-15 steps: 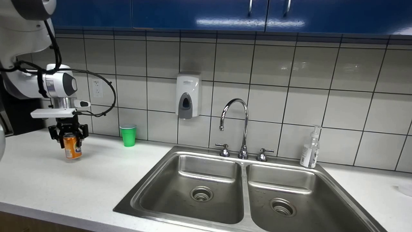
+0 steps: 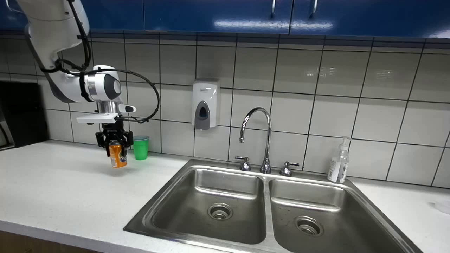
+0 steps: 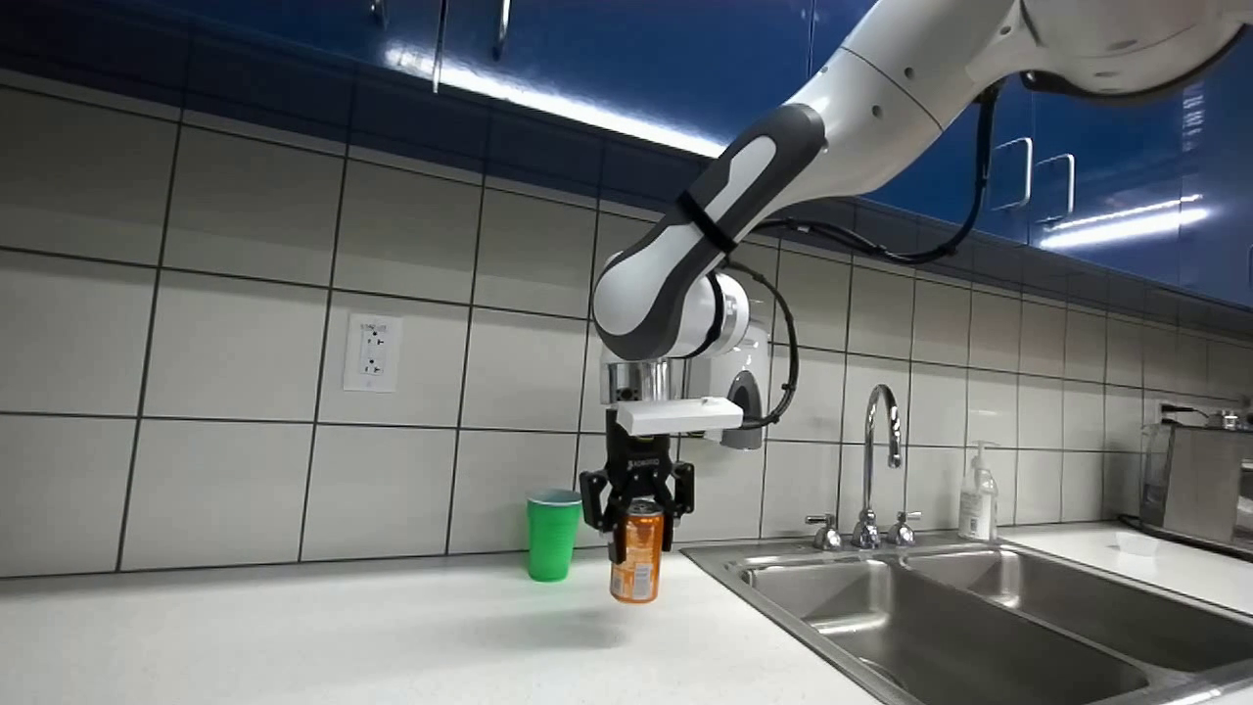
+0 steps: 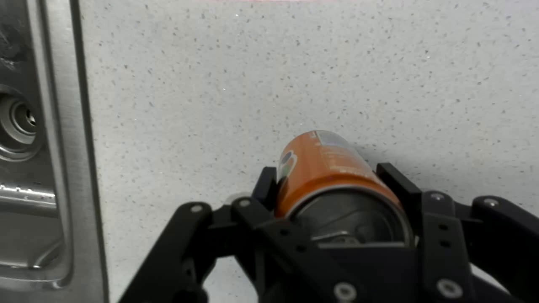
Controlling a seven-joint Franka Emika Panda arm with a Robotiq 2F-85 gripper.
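An orange soda can (image 2: 117, 155) hangs roughly upright a little above the white counter, its shadow falling on the surface below. My gripper (image 3: 640, 535) is shut on the can's upper part, one finger to each side. In the wrist view the can (image 4: 331, 164) shows its metal top and orange side between the black fingers. A green cup (image 2: 141, 147) stands upright by the tiled wall. In exterior view 2 the green cup (image 3: 553, 535) is left of the can, with a gap between them.
Right of the can lies a double steel sink (image 2: 181, 189) with a tall faucet (image 2: 266, 143). A soap bottle (image 2: 339, 162) stands behind the sink, and a dispenser (image 2: 205, 103) hangs on the wall. The counter (image 2: 55, 189) is clear in front and to the left.
In exterior view 1, my gripper has carried the can to the right along the counter, up beside the cup. The cup has stayed where it was.
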